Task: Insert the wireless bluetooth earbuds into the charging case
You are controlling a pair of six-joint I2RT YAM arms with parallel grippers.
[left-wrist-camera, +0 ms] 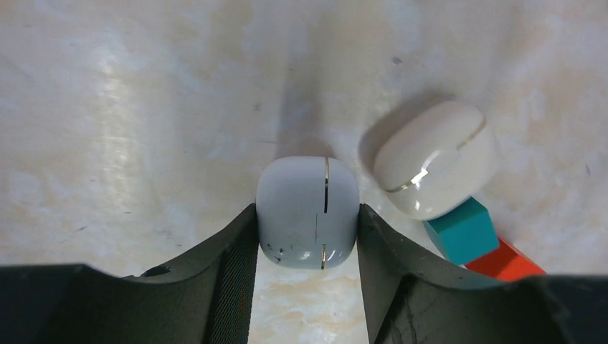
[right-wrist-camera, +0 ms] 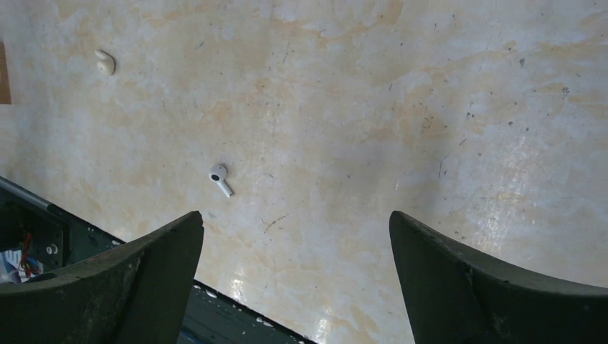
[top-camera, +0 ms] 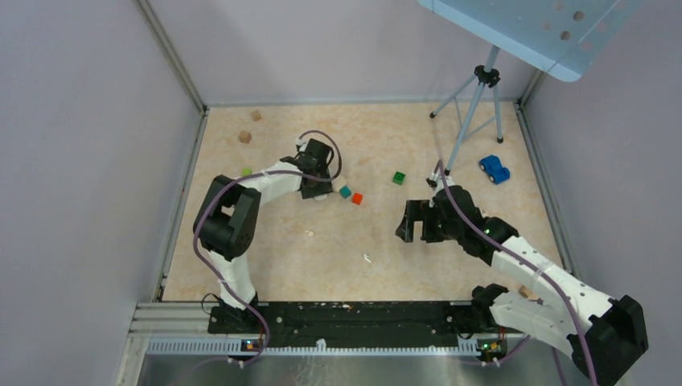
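My left gripper is shut on a white rounded charging case [left-wrist-camera: 307, 204], whose lid seam and hinge face the wrist camera. It is low over the table's left half in the top view, where the left arm hides most of the case. One white earbud [right-wrist-camera: 221, 179] with a stem lies on the table toward its front edge. A second small earbud [right-wrist-camera: 105, 64] lies farther left. Above the table to the right of both, my right gripper stands open, its fingers wide apart with nothing between them.
A cream case-like object [left-wrist-camera: 434, 161] sits right of the held case, against a teal cube [left-wrist-camera: 464, 229] with a red cube [left-wrist-camera: 505, 261] beside it. A green block [top-camera: 399, 178] and a blue toy car [top-camera: 494, 169] lie farther right. The front middle is mostly clear.
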